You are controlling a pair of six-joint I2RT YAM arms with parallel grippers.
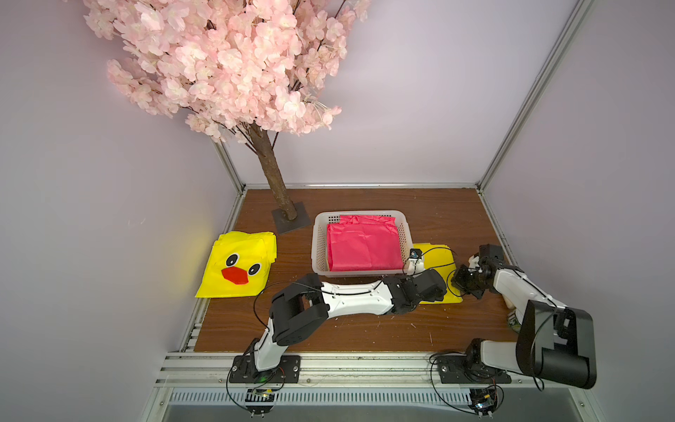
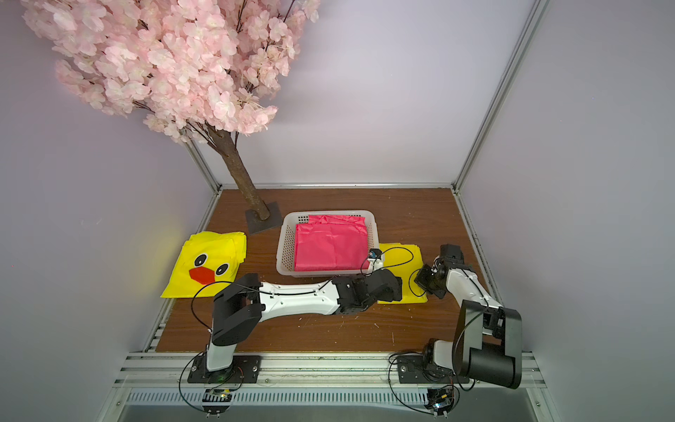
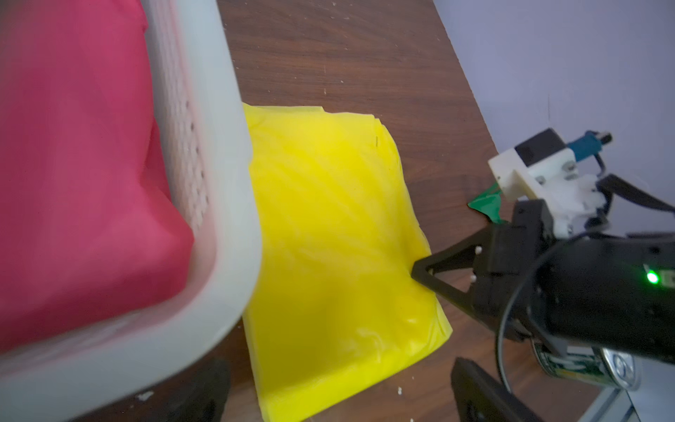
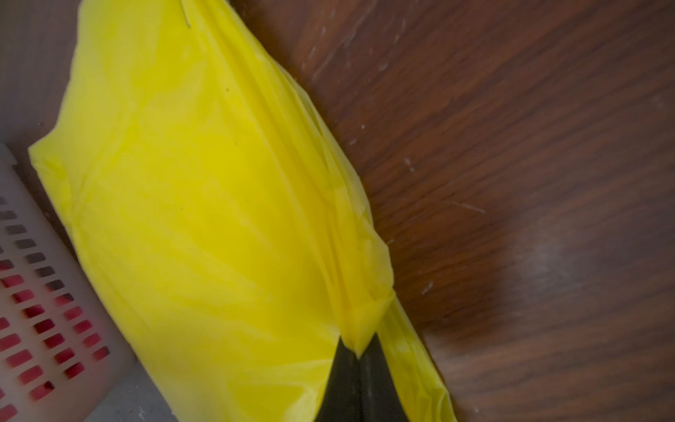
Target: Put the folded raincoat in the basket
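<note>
A folded yellow raincoat [image 3: 330,232] lies flat on the table, close against the right side of the white basket [image 3: 235,232]. Inside the basket is a folded pink raincoat [image 1: 362,246]. My right gripper is shut on the yellow raincoat's right edge, pinching up a small fold. The left gripper stands wide open above the yellow raincoat's near part, its dark fingers [image 3: 485,394] far apart with no cloth gripped. In the top left view, the left arm hides the raincoat's near-left part.
Another folded yellow raincoat with a duck face [image 1: 239,263] lies at the far left. Left of the basket stands a blossom tree [image 1: 272,168] on a dark base. A can [image 3: 597,365] sits by the right wall. Bare table lies behind and in front.
</note>
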